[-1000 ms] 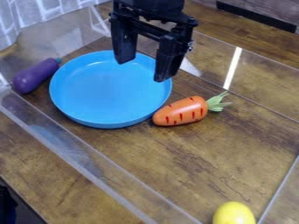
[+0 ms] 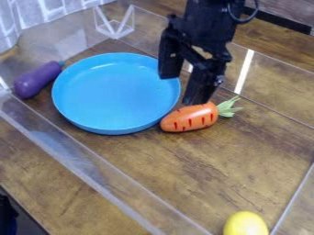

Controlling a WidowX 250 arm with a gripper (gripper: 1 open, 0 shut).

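Observation:
My black gripper [image 2: 186,81] hangs from the top centre, open, its fingers apart over the right part of the blue plate [image 2: 98,110] and just above an orange toy carrot [image 2: 192,117] with green leaves. The carrot lies beside the plate's right edge. A purple eggplant [image 2: 37,79] rests left of the plate, and a yellow lemon [image 2: 245,223] lies at the bottom right.
Clear plastic walls or strips run along the left side and cross the wooden table [image 2: 135,184]. The middle front and right of the table are largely bare.
The gripper is lower than a second ago and has shifted a little right, toward the carrot. The plate, carrot, eggplant and lemon look unmoved.

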